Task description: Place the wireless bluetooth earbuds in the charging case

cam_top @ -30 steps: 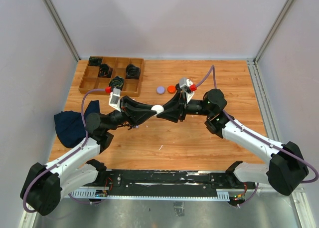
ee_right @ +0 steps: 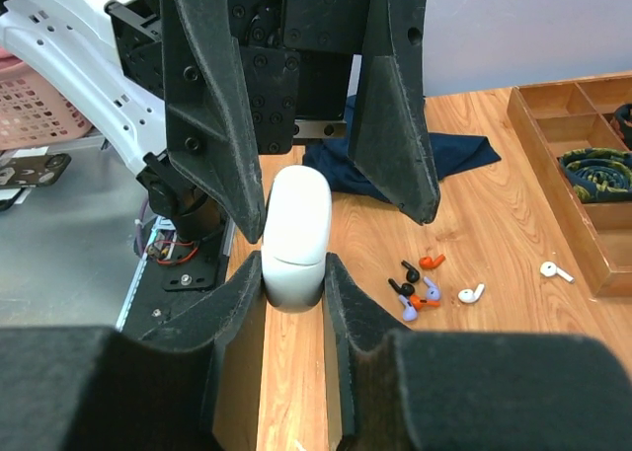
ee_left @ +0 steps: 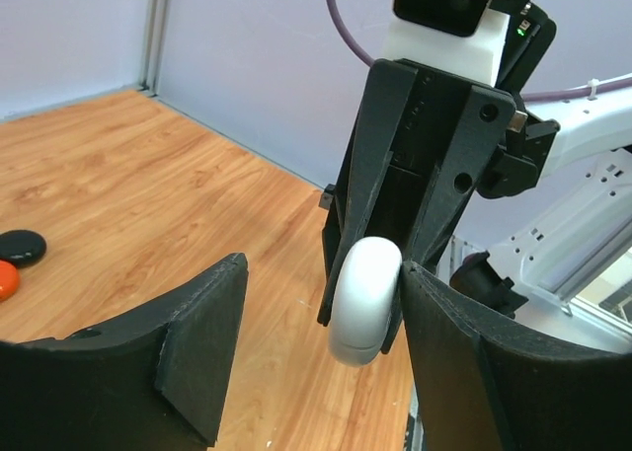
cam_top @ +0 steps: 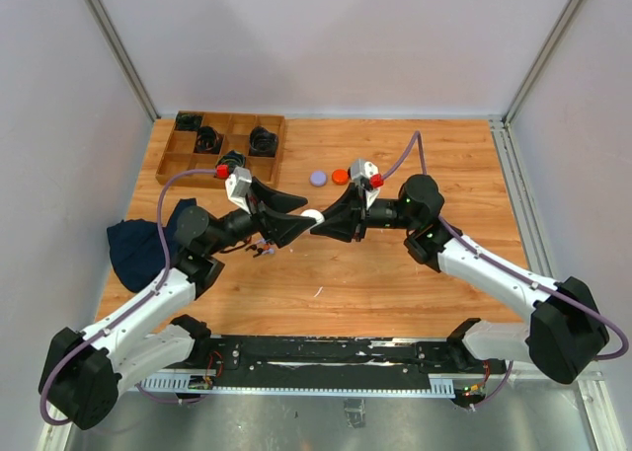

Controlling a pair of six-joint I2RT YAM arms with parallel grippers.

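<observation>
The white charging case [ee_right: 294,239] is held between the fingertips of my right gripper, which is shut on it, at mid-table in the top view [cam_top: 312,215]. My left gripper faces it from the left, its fingers apart around the case's end; in the right wrist view they stand to either side and above. Loose earbuds lie on the table in the right wrist view: white ones [ee_right: 466,295], orange ones [ee_right: 427,263], black ones [ee_right: 412,275] and lavender ones [ee_right: 409,313].
A wooden compartment tray [cam_top: 170,168] stands at the back left, a dark blue cloth [cam_top: 133,254] at the left edge. Coloured round cases [cam_top: 318,178] sit behind the grippers. The table's right side is clear apart from my right arm.
My left gripper has opened from around the white case and tilted slightly upward. My right gripper stays almost still with the case.
</observation>
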